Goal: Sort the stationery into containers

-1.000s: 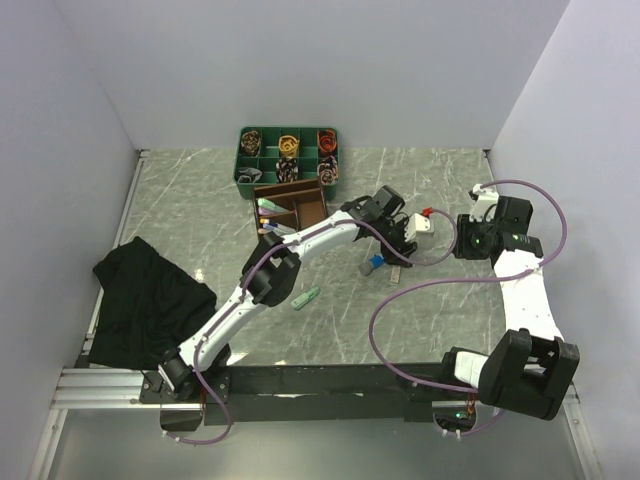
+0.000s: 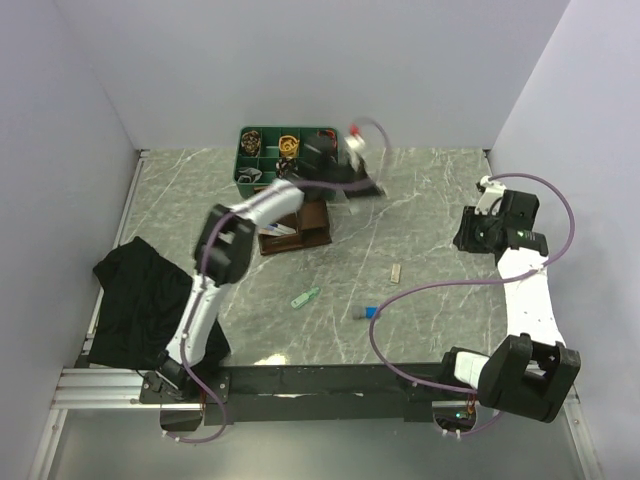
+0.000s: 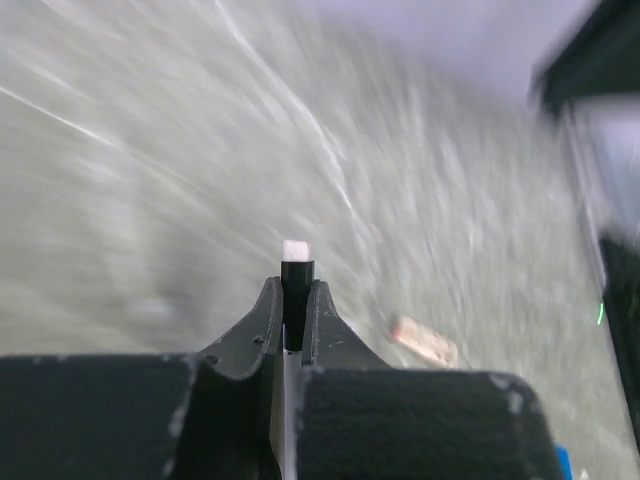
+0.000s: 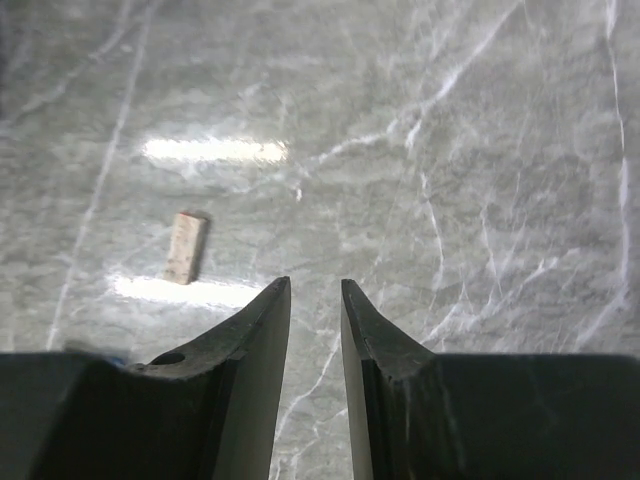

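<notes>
In the left wrist view my left gripper is shut on a slim pen with a dark section (image 3: 297, 275) and a pale tip. From above, the left hand is a blur over the right side of the green tray (image 2: 243, 150). Below the tray sits the brown organizer (image 2: 316, 235), with some pens (image 2: 279, 229) inside, partly hidden by the arm. A pale eraser (image 2: 396, 273), a blue-and-grey stick (image 2: 365, 312) and a green marker (image 2: 305, 298) lie on the table. At the far right my right gripper is open, nothing between its fingers.
Coiled and loose small items fill several tray compartments. A black cloth (image 2: 145, 300) covers the left side of the table. A purple cable (image 2: 440, 285) arches over the table from the right arm. Bare marble stretches across the centre and right.
My left arm has swung toward the back left from near the eraser, carrying the pen. The blue-and-grey stick and the organizer sit closer to the front edge. The right arm has barely shifted.
</notes>
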